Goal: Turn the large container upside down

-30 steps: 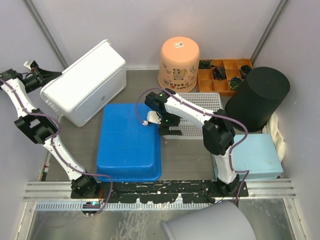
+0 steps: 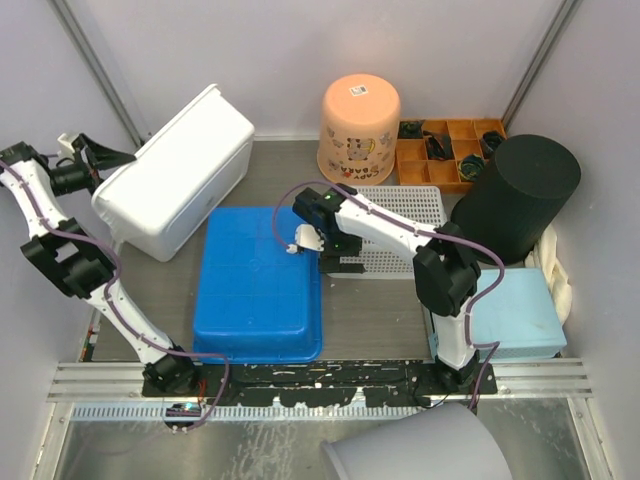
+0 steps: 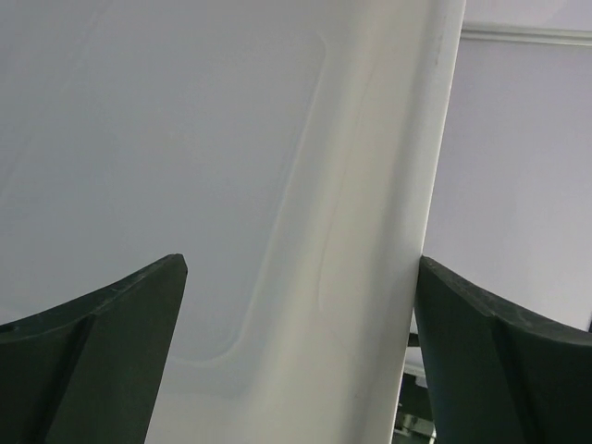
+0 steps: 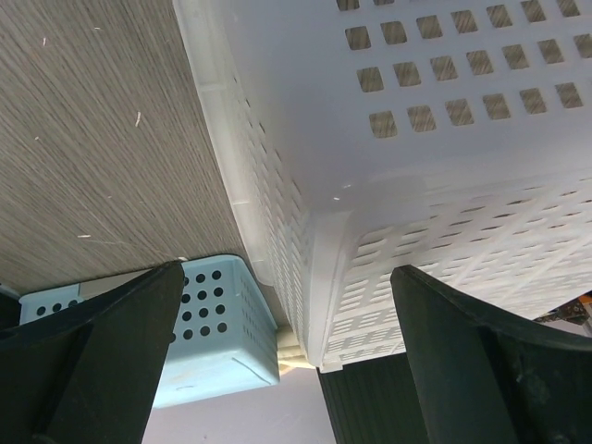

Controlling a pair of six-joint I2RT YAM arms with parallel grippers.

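Note:
The large white container [image 2: 175,165] leans tilted at the back left, its rim edge toward the left wall. At its left edge stands my left gripper [image 2: 118,160], open. The container's pale surface [image 3: 222,185] fills most of the left wrist view and passes between the spread fingers; its edge runs close by the right-hand finger [image 3: 499,351]. Whether that finger touches it, I cannot tell. Over the near left part of the white perforated basket [image 2: 385,235] my right gripper is open, the basket's corner showing beyond its fingers.
An upturned blue bin [image 2: 255,285] lies right of the white container. Farther right are a peach bucket [image 2: 358,130], an orange divided tray [image 2: 465,130], a black bin [image 2: 520,190] and a light-blue box [image 2: 515,310]. Bare floor [image 2: 375,320] shows at front centre.
The white container has shifted slightly right and toward the front, its near left end lower in view. My left gripper has moved the same way. The right arm has shifted slightly right.

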